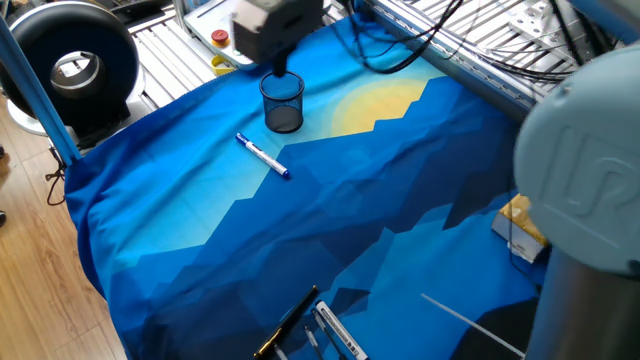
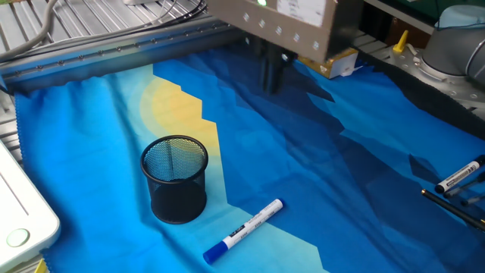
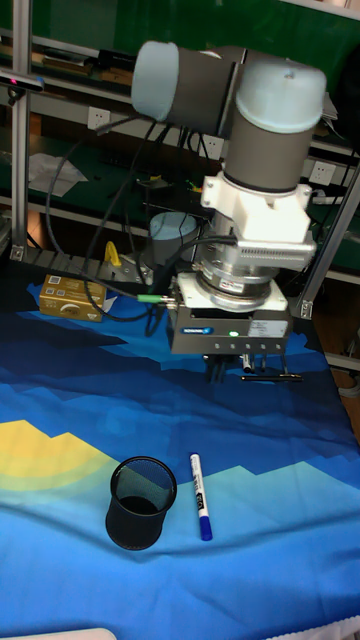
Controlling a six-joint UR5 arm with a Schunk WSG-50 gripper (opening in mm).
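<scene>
A white marker with a blue cap (image 2: 244,230) lies on the blue patterned cloth (image 1: 170,205). Close beside it, and apart from it, a black mesh pen cup (image 2: 176,182) stands upright and looks empty. My gripper (image 2: 274,74) hangs above the cloth, away from both. Its dark fingers appear close together, somewhat blurred, and nothing shows between them. In exterior view 1 the gripper (image 1: 281,65) overlaps the cup's rim in the picture, but exterior view 3 has the gripper (image 3: 217,368) well behind the cup (image 3: 140,503) and marker (image 3: 200,498).
Several pens, including a white marker (image 1: 340,330), lie at the cloth's near edge in exterior view 1. A yellow-brown box (image 3: 72,298) sits near the arm's base. Metal rails (image 2: 114,57) border the cloth. Loose cables (image 3: 75,229) hang from the arm. Mid-cloth is clear.
</scene>
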